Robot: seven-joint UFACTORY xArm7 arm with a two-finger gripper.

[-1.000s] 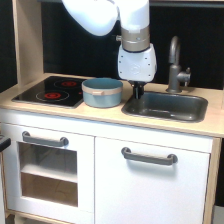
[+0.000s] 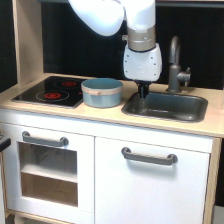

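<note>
A blue-grey pot (image 2: pixel 102 95) stands on the wooden countertop, between the black stovetop and the sink. My gripper (image 2: pixel 143 92) points down over the left end of the dark sink (image 2: pixel 172 107), to the right of the pot and apart from its rim. Its dark fingers are small and blend into the sink behind them, so I cannot make out whether they are open or shut. No object is clearly visible between them. The inside of the pot hardly shows.
The stovetop (image 2: pixel 55 91) with two red burner marks lies left of the pot. A dark faucet (image 2: pixel 177 68) rises behind the sink's right part. Below are a white door (image 2: pixel 150 185) and an oven with a grey handle (image 2: pixel 45 139).
My gripper has shifted a little to the right, away from the pot and over the sink's left end. The pot looks unmoved.
</note>
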